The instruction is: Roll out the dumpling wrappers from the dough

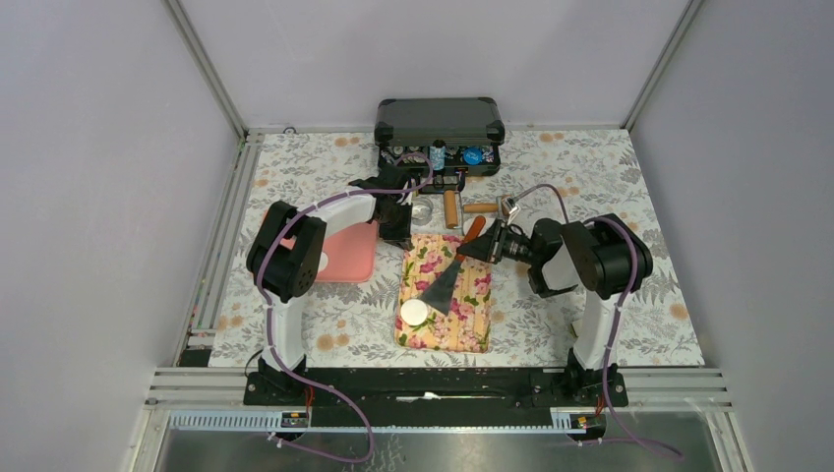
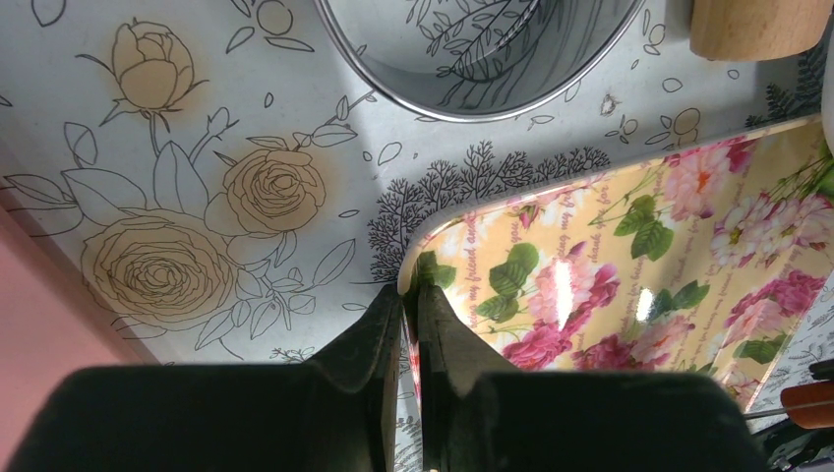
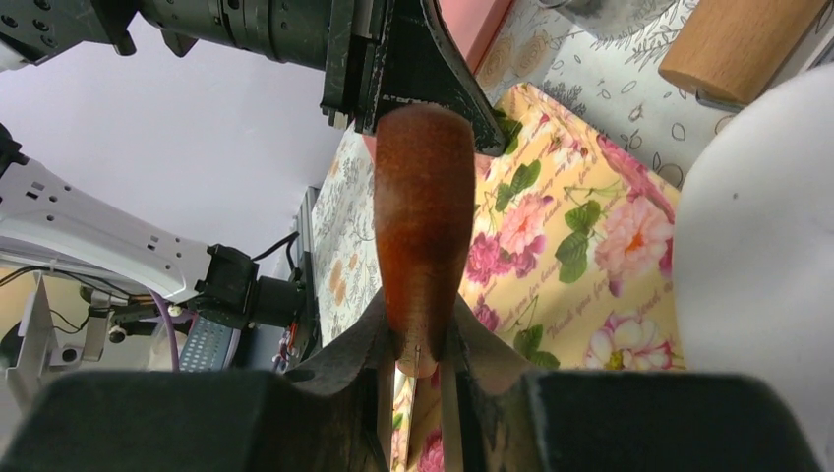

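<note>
A flat round white dough wrapper (image 1: 414,312) lies on the flowered board (image 1: 472,329), close to its left edge. The spatula's grey blade (image 1: 441,289) reaches down-left to the wrapper's upper right side. Its orange-brown handle (image 3: 423,216) is between the fingers of my right gripper, above the board's upper right part. My left gripper is shut on the board's upper left corner. A pink tray (image 1: 349,258) at left has a white round piece (image 1: 323,262) in it, partly hidden by my left arm.
Behind the board stand a clear glass bowl (image 1: 422,210), a wooden roller (image 1: 450,208) and another wooden roller (image 1: 480,207). An open dark case (image 1: 440,123) is farther back.
</note>
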